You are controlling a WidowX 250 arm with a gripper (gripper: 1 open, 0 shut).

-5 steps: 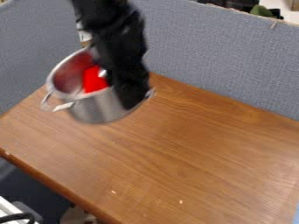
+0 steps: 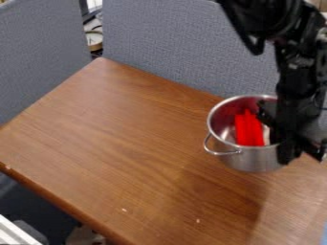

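A steel pot (image 2: 232,156) with a wire side handle is at the right of the table, a red item (image 2: 247,128) inside it. My gripper (image 2: 296,144) is at the pot's right rim, pointing down and partly out of clear sight; whether its fingers grip the rim or handle cannot be told.
The wooden table's left and middle are bare. Grey padded panels (image 2: 179,48) border the back and left sides. Some clutter lies beyond the table's lower left corner.
The pot and my arm have moved from high at the left, across the back, to the right and lower. The red item has travelled inside the pot.
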